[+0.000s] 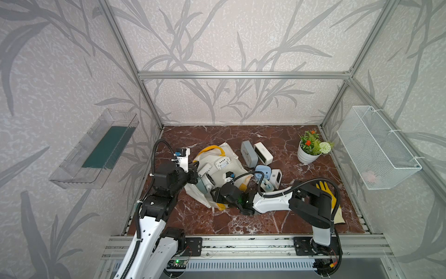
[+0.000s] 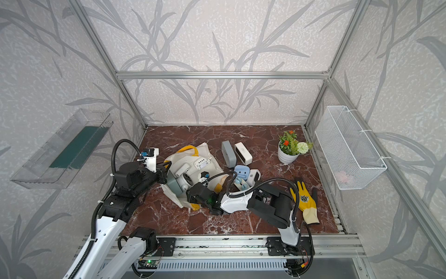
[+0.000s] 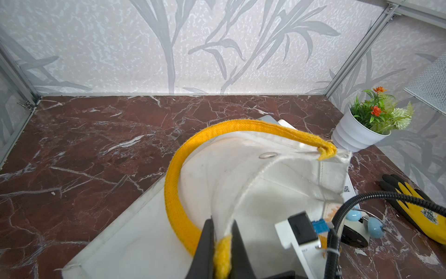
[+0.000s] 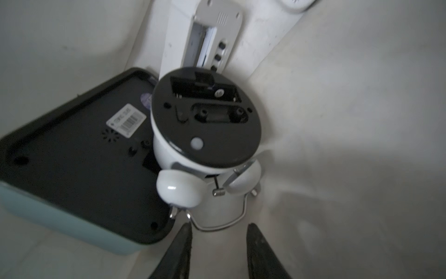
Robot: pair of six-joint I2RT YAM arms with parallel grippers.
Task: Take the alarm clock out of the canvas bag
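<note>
The canvas bag (image 1: 231, 162) lies on the table with its mouth spread wide. Inside it sits a white twin-bell alarm clock (image 4: 204, 125), its black back facing the right wrist camera and its wire handle toward my right gripper. Those fingers stand apart at the clock's handle; whether they touch or grip anything is unclear. My left gripper is shut on the bag's rim by the yellow handle (image 3: 174, 200). Beside the clock in the bag are a teal, black-backed device (image 4: 79, 162) and a white device (image 4: 223, 28).
Behind and right of the bag stand a grey box (image 1: 249, 154) and a white box (image 1: 263, 153), with a blue item (image 1: 263, 171) nearer. A flower pot (image 1: 306, 155) and a yellow glove (image 2: 305, 202) lie farther right. The front table is largely clear.
</note>
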